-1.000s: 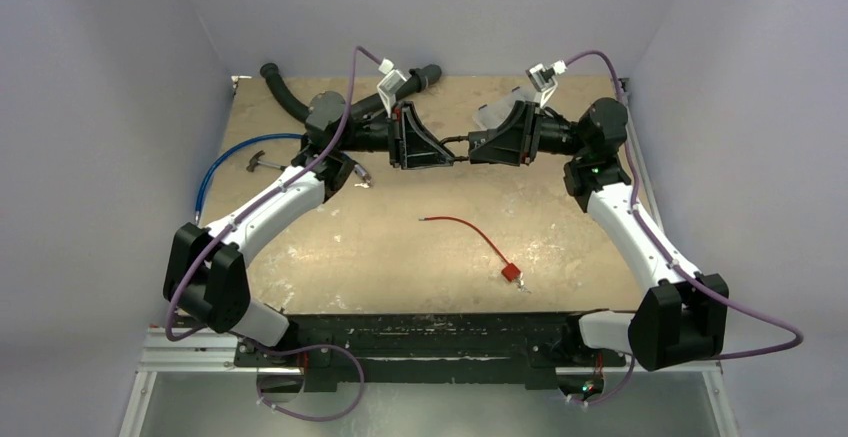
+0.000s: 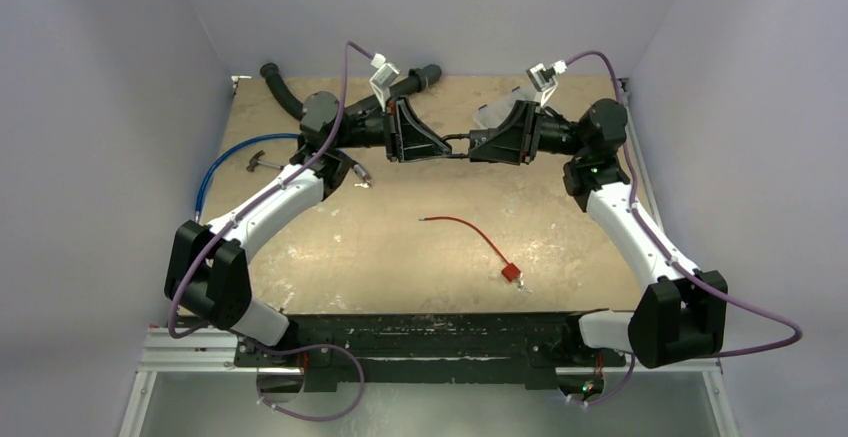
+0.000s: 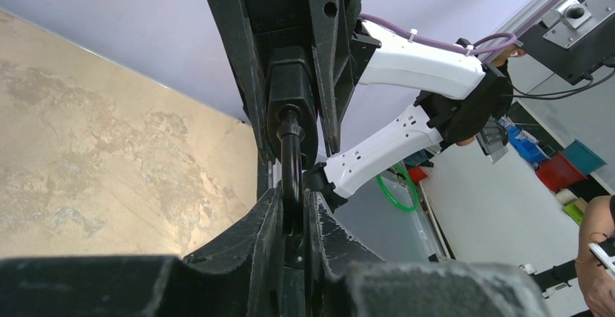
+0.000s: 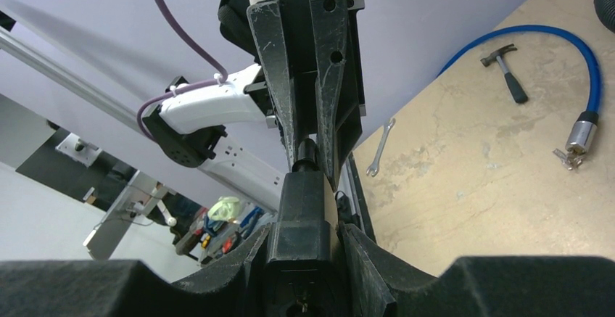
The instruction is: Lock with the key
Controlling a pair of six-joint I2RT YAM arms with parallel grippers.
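Both grippers face each other above the middle of the board. My right gripper (image 2: 475, 145) is shut on a black lock body (image 4: 301, 215), seen large in the right wrist view. My left gripper (image 2: 441, 146) is shut on a black rod-shaped shackle (image 3: 291, 172), which runs to the black body held opposite and enters its end. In the top view, dark bars span the short gap between the two grippers. Whether a key is in the lock I cannot tell.
Below on the board (image 2: 360, 267) lie a red cable with a red block (image 2: 510, 272), a blue hose (image 4: 591, 77), a hammer (image 4: 515, 85), a wrench (image 4: 380, 146) and a black pipe (image 2: 285, 92). A clear container (image 2: 490, 112) sits at the back. The front middle is largely clear.
My left gripper has shifted slightly left and toward the back, widening the gap to my right gripper a little. The right arm is nearly unchanged.
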